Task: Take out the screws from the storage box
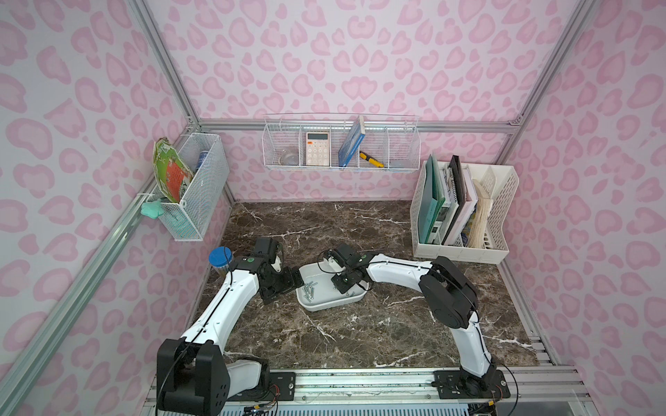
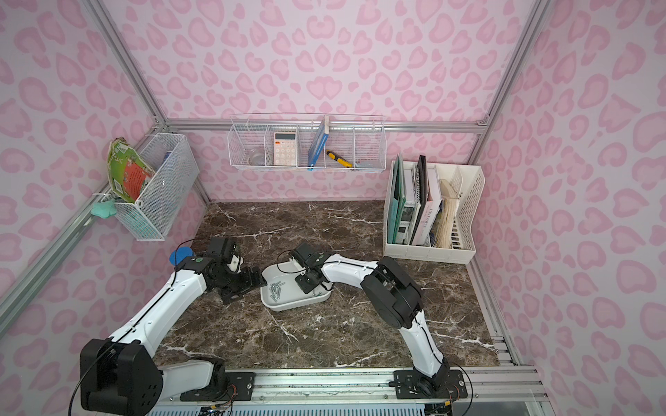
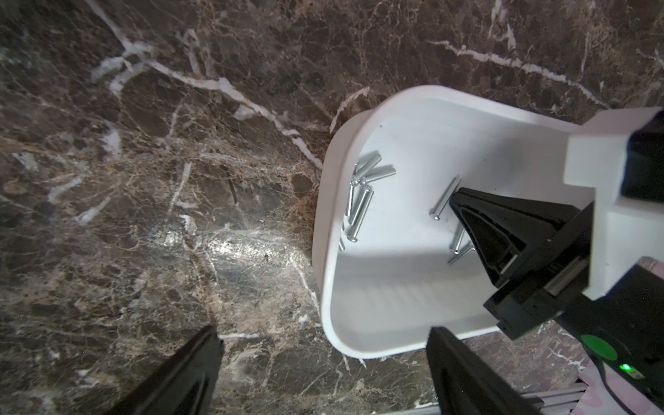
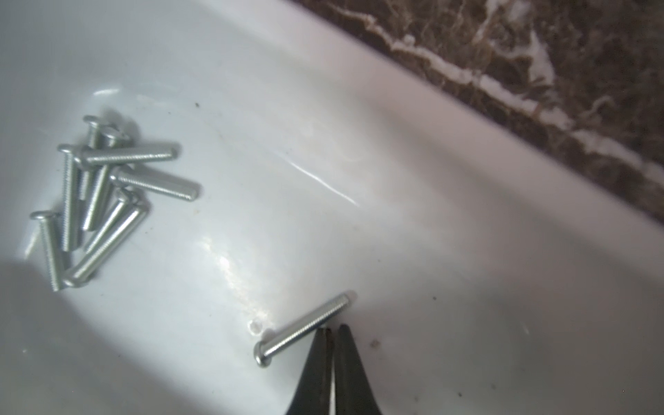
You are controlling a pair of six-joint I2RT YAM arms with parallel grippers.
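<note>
The white storage box (image 1: pixel 320 304) is an open, shallow tray on the marble table. Several silver screws (image 4: pixel 103 186) lie heaped at its left end. One single screw (image 4: pixel 304 328) lies on the tray floor right at the tips of my right gripper, which is shut with nothing showing between its fingers. In the left wrist view, more screws (image 3: pixel 459 238) show under and beside the right fingers (image 3: pixel 512 221). My left gripper stands open and empty, its fingers spread in front of the tray's left end.
A jar with a blue lid (image 1: pixel 220 256) stands behind the left arm. At the back right is a white file box (image 1: pixel 461 253) with books. A wire basket (image 1: pixel 277 166) hangs on the back wall. The table front is clear.
</note>
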